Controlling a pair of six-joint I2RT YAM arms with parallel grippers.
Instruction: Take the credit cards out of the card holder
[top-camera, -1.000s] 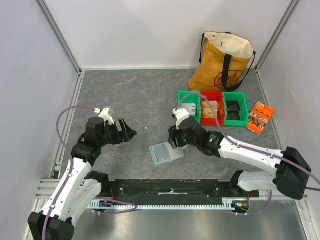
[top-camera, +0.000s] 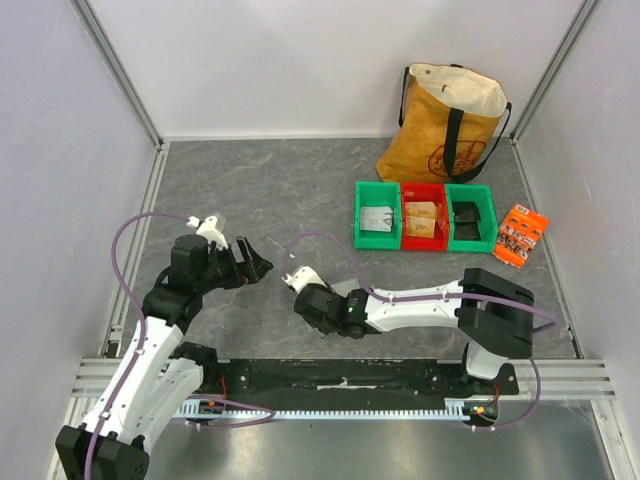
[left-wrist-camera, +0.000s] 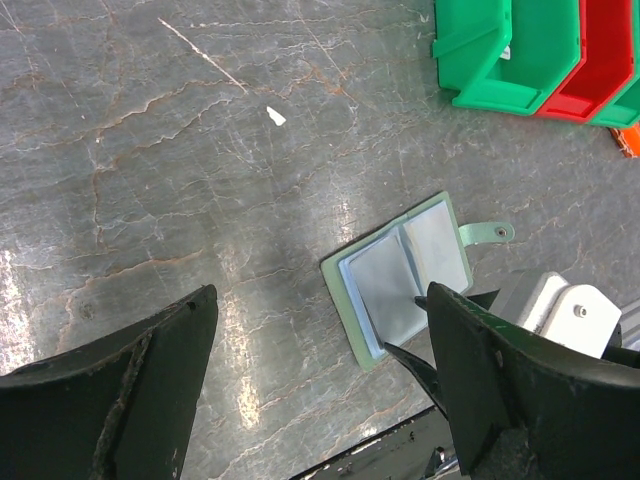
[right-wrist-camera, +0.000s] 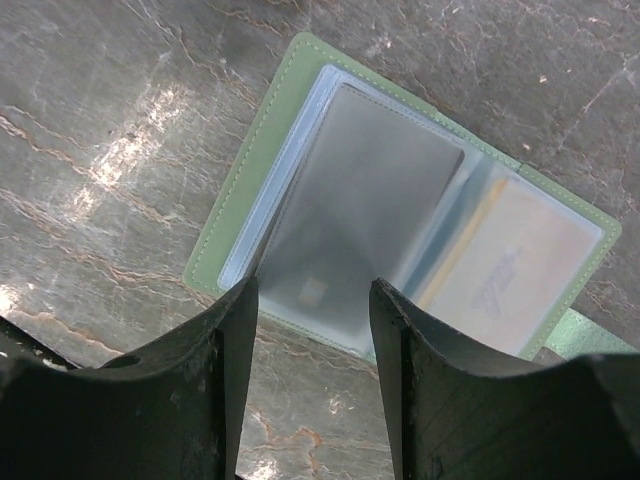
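The pale green card holder (right-wrist-camera: 230, 190) lies open and flat on the dark grey tabletop, its clear pockets facing up and its snap strap at one end. Inside the left pocket, a greyish card (right-wrist-camera: 360, 190) shows under the plastic. Just above the holder, my right gripper points down with a gap between its fingers and nothing in them. In the top view my right arm covers most of the holder. Off to the left, my left gripper (top-camera: 256, 260) stands open and empty; the holder (left-wrist-camera: 355, 315) shows beyond its right finger.
A green bin (top-camera: 376, 242) with white cards, a red bin (top-camera: 424, 246) with tan items and another green bin (top-camera: 484, 240) with dark items stand at the back right. Beside them lie an orange packet (top-camera: 520, 235) and a yellow bag (top-camera: 435, 130). The back left is clear.
My right arm has swung left and come in over the card holder, which now lies mostly hidden beneath it in the top view. The left arm has stayed still.
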